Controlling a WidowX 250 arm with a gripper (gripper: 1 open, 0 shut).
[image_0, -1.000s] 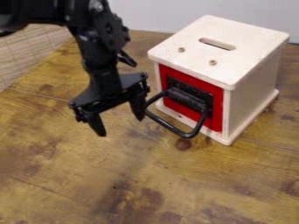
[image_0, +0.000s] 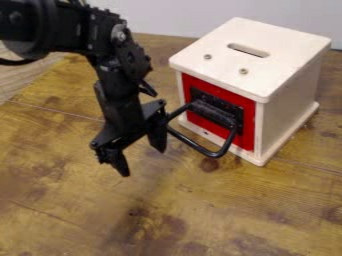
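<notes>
My black gripper (image_0: 140, 151) hangs open above the wooden floor, to the left of a white wooden box (image_0: 287, 92) with a red front panel (image_0: 201, 88). On that panel is a black fixture (image_0: 214, 114) with a looped black handle (image_0: 217, 152) sticking out low toward the front. The right finger of the gripper is near the left end of the handle; whether they touch I cannot tell. Nothing shows between the fingers.
The box top has a slot and two small metal studs. Bare wooden surface (image_0: 80, 210) spreads across the front and left. A pale wall closes off the back.
Over the last second my gripper has shifted slightly to the right and down. The box and its handle look the same.
</notes>
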